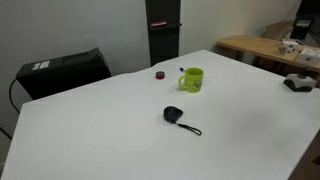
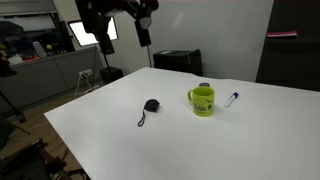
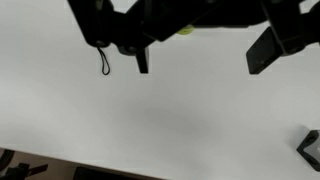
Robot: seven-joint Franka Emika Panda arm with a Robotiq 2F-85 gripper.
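A lime-green mug (image 1: 192, 80) (image 2: 203, 102) stands upright on the white table (image 1: 95, 130). Nearer the front lies a small black device (image 1: 173, 114) (image 2: 151, 104) with a looped wrist strap (image 1: 190, 129). My gripper (image 2: 124, 46) hangs above the table, its fingers spread wide and empty, apart from both objects. Seen from the wrist, the gripper is open over bare white surface. A sliver of the mug (image 3: 186, 30) shows behind its dark body, along with the strap (image 3: 104, 62); the rest of the device is hidden there.
Behind the mug are a dark round item (image 1: 160, 75) and a small marker (image 2: 231, 99). A black case (image 1: 63, 73) sits at the table's back left in the first exterior view. A grey-and-black object (image 1: 299, 83) lies at the right. Much of the table is clear.
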